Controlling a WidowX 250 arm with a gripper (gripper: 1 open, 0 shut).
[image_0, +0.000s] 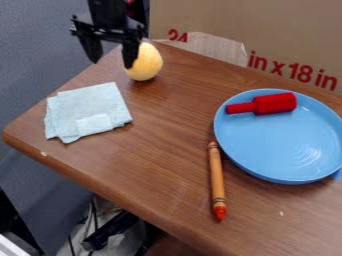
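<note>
My black gripper (110, 48) hangs at the top left, its two fingers apart, just left of and partly over a pale yellow round object (146, 65) on the wooden table. A folded light blue cloth (87, 112) lies at the table's left. A red cylinder with a handle (273, 103) rests on a blue plate (278, 153) at the right. An orange crayon (217, 182) lies left of the plate.
A cardboard box (254, 40) stands behind the table (147, 190). The table's middle and front are clear. Its left edge drops to a grey floor area with cables.
</note>
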